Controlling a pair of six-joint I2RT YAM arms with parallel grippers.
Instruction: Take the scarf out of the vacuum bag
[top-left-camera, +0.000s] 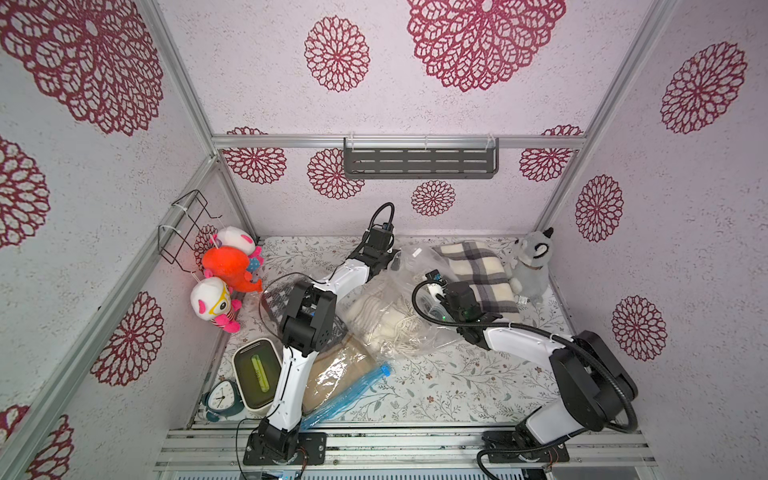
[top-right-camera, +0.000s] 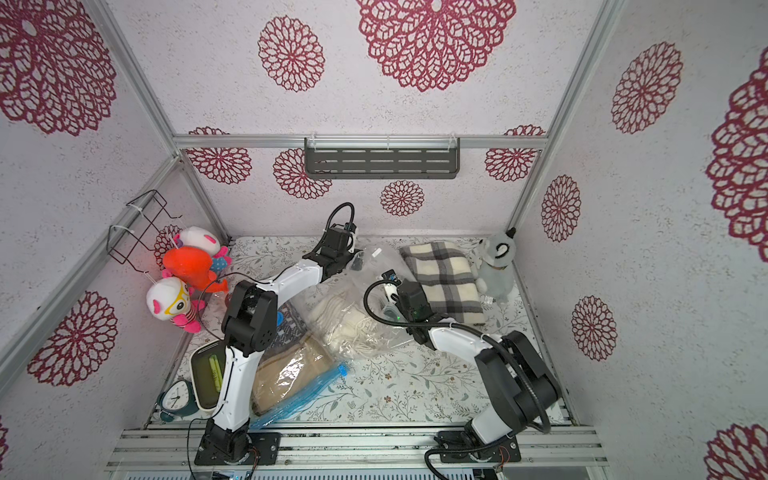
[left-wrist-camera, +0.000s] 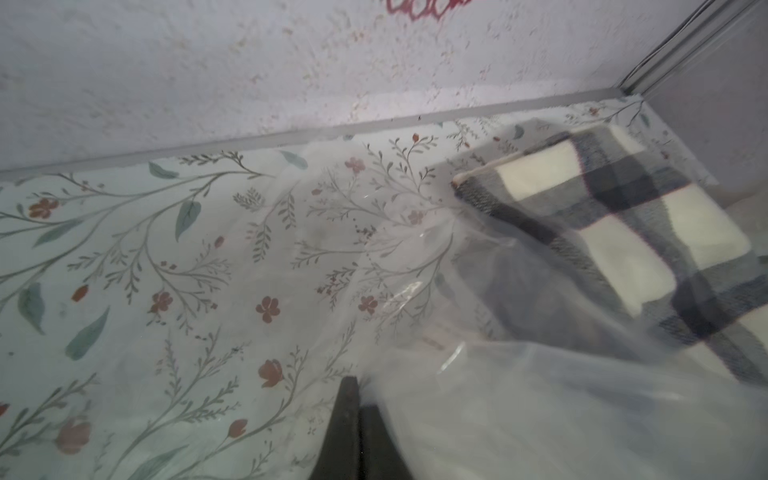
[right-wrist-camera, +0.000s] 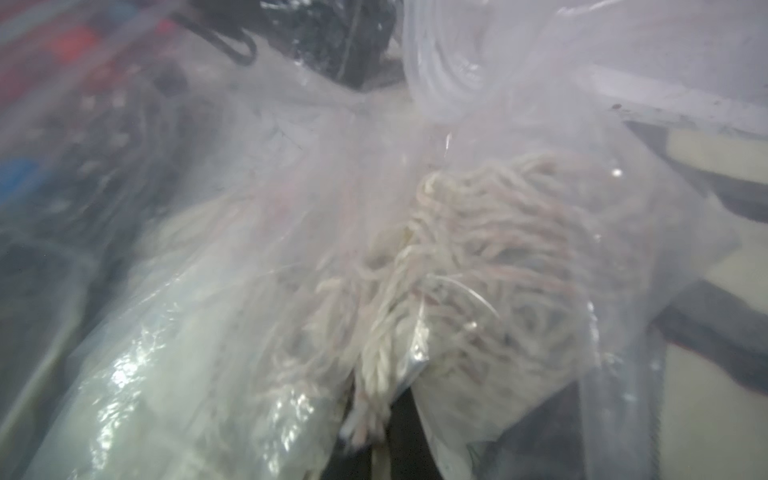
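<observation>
A clear plastic bag (top-left-camera: 384, 328) holding a cream fringed scarf (top-right-camera: 340, 324) lies in the middle of the table. My left gripper is shut at the bag's back edge, with translucent plastic beside its fingers; whether any film is pinched between them is unclear. My right gripper is shut low over the bag's right part, with a cream strand of fringe (right-wrist-camera: 384, 336) at its fingertips, partly under glossy plastic.
A plaid cloth (top-left-camera: 480, 268) lies back right beside a grey plush toy (top-left-camera: 529, 264). Plush toys (top-left-camera: 228, 268), a tray (top-left-camera: 256, 376), a clock (top-left-camera: 223, 397) and other bags (top-left-camera: 336, 376) crowd the left. The front middle is fairly clear.
</observation>
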